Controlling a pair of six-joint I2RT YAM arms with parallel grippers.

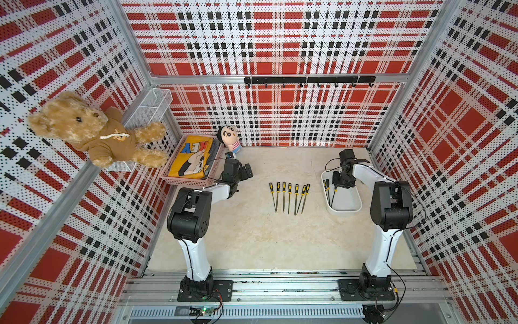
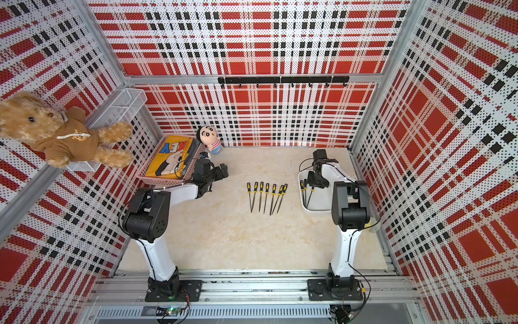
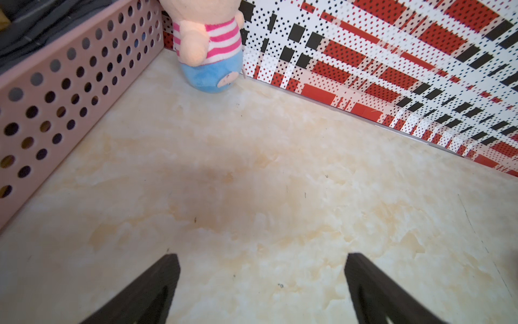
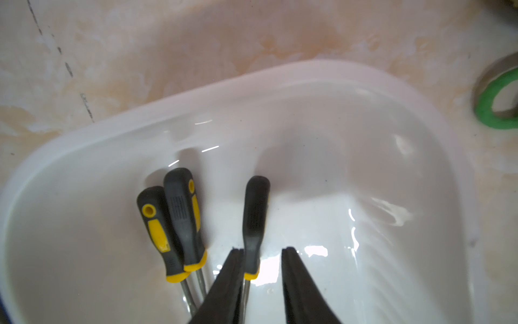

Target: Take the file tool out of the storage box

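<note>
Three files with black-and-yellow handles lie in the white storage box; in the right wrist view one file is alone near the middle, two others lie together left of it. My right gripper is over the lone file's lower handle, fingertips apart and just past either side of it. Several similar files lie in a row on the table, left of the box. My left gripper hangs open over bare table near the pink basket, nothing between its fingers.
The pink basket of cloths stands back left, a plush doll beside it. A green ring lies beside the box. The teddy bear sits high on the left. The table's front middle is clear.
</note>
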